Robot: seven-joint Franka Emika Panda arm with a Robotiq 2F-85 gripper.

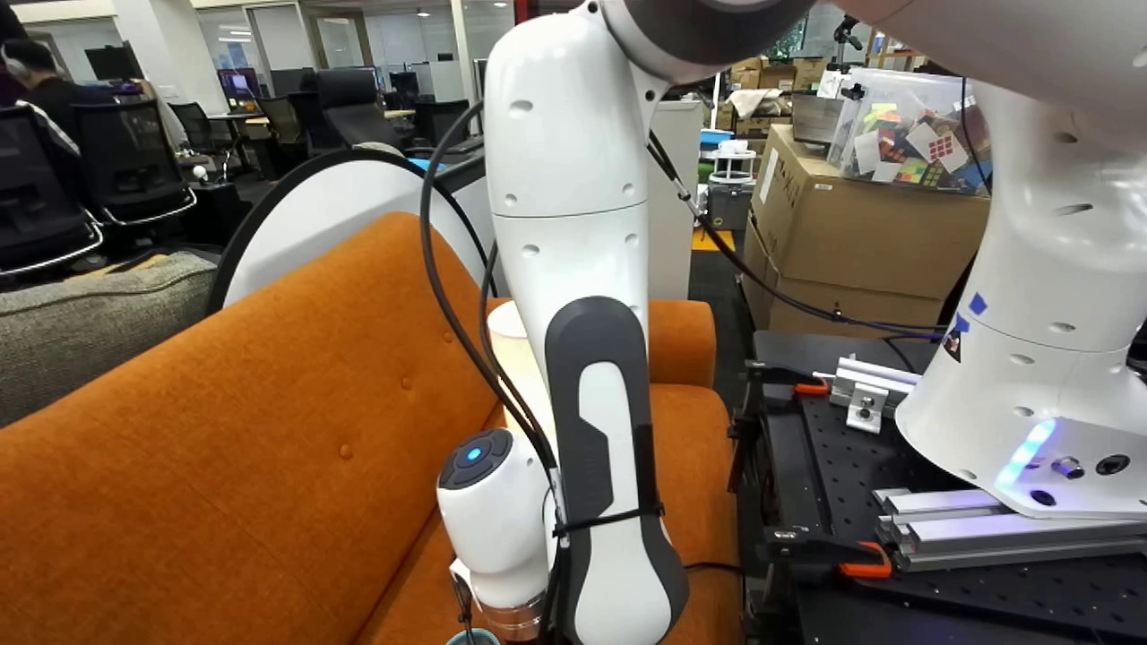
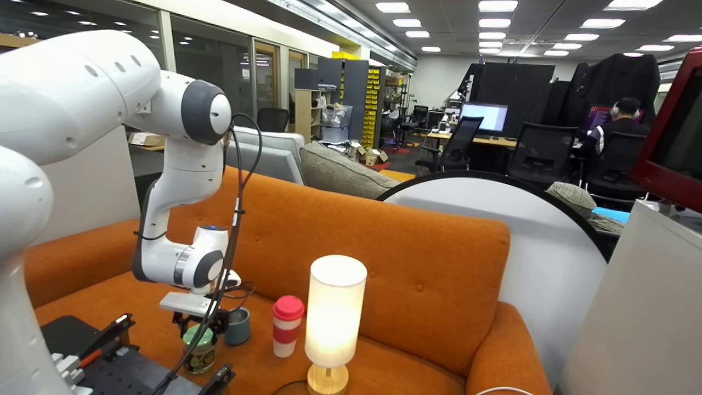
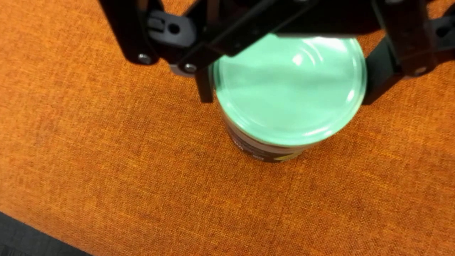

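A round tin with a pale green lid (image 3: 290, 91) stands upright on the orange couch seat, and the dark printed side of the tin (image 2: 201, 361) shows below the lid. My gripper is open around its top. One finger lies close along each side of the lid, and I cannot tell whether either touches it. In exterior view 2 the gripper (image 2: 201, 322) points down over this tin. Exterior view 1 shows the arm reaching down, with the fingers out of sight.
A grey-blue cup (image 2: 237, 327) stands right beside the gripper. Further along are a white tumbler with a red lid (image 2: 286, 329) and a lit lamp (image 2: 334, 309). The couch backrest (image 2: 395, 257) rises behind. Cables (image 2: 230, 243) hang along the arm.
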